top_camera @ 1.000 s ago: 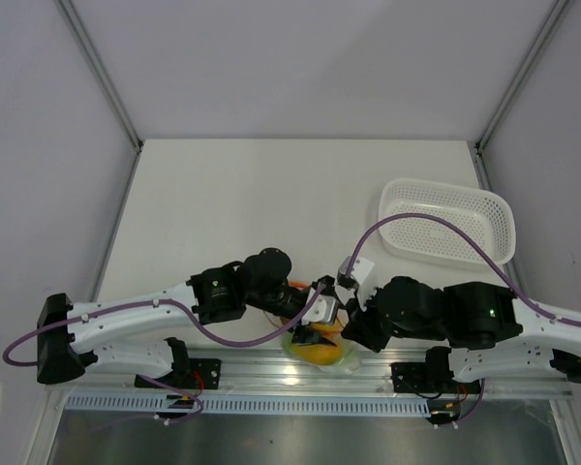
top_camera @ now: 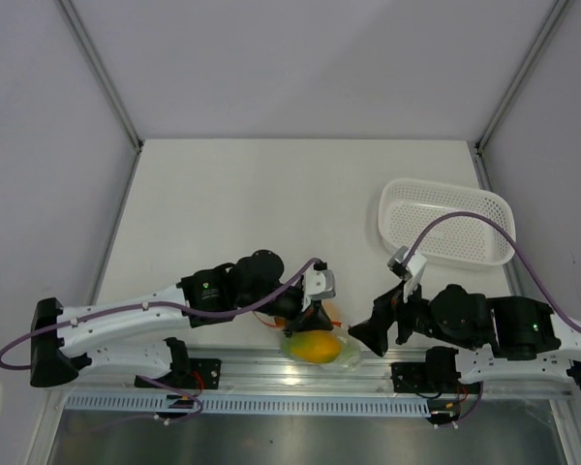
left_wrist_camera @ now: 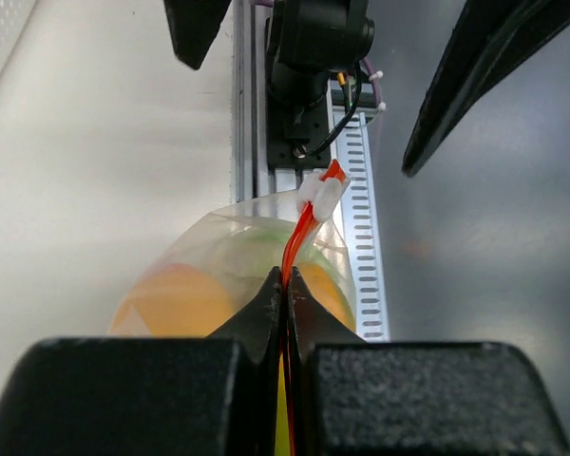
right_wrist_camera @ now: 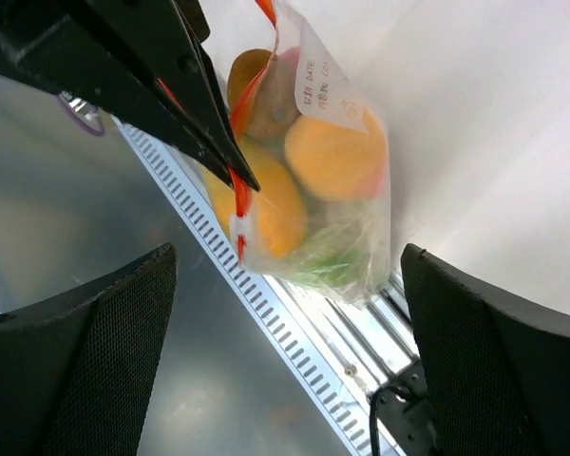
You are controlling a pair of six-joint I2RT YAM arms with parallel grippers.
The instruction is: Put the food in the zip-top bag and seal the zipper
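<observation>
The clear zip top bag [right_wrist_camera: 361, 242] lies at the table's front edge with orange, yellow, green and brown food [right_wrist_camera: 337, 157] inside. Along its opening runs a red zipper [right_wrist_camera: 240, 195], with a white slider [right_wrist_camera: 239, 228] close to the near end. My left gripper is shut on the red zipper strip, just short of the slider. To the right of the bag, my right gripper stands open, its fingers spread wide with nothing held. Whether the zipper is closed along its full length cannot be made out.
A white perforated basket [top_camera: 446, 184] stands at the table's right side. Behind the arms the white table [top_camera: 261, 194] is bare except for the basket. A slotted metal rail [top_camera: 261, 402] runs below the front edge.
The left arm has shifted slightly left, its wrist turning.
</observation>
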